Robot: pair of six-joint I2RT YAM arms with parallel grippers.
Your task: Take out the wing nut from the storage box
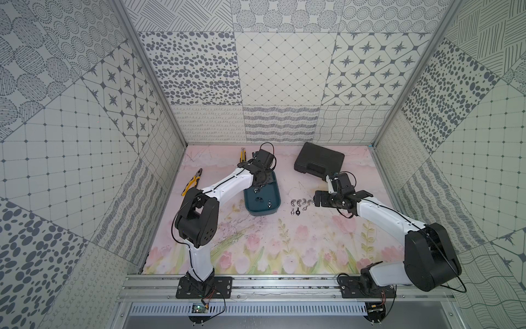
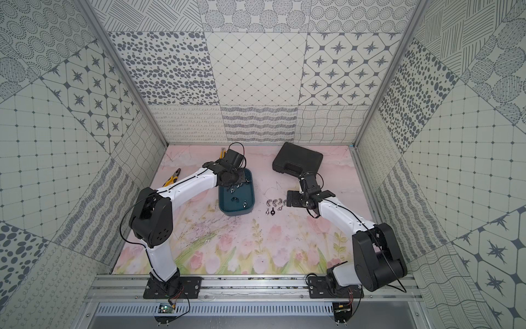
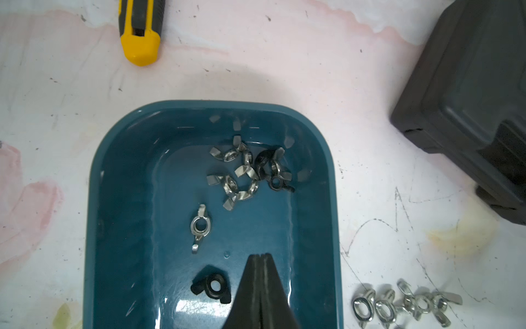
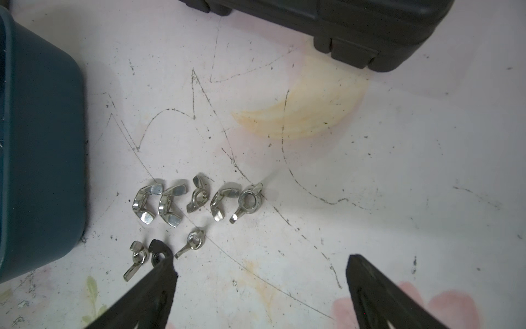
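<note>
In the left wrist view the blue storage box point(image 3: 213, 107) holds several wing nuts: a silver cluster point(image 3: 233, 186) with dark ones point(image 3: 268, 164) at the far right corner, a single silver wing nut point(image 3: 200, 226), and a black wing nut point(image 3: 213, 286) nearer. Over the box is my left gripper, its fingertips close together with nothing showing between them; the black nut lies just left of them. My right gripper stands wide open and empty over the table. Left of it and ahead lie several wing nuts, such as a silver one point(image 4: 249, 200) and a dark one point(image 4: 159, 251).
A black case point(image 1: 319, 159) stands at the back right. Behind the box lies a yellow utility knife point(image 3: 140, 38), and yellow-handled pliers point(image 1: 191, 181) rest on the left. The front of the table is clear.
</note>
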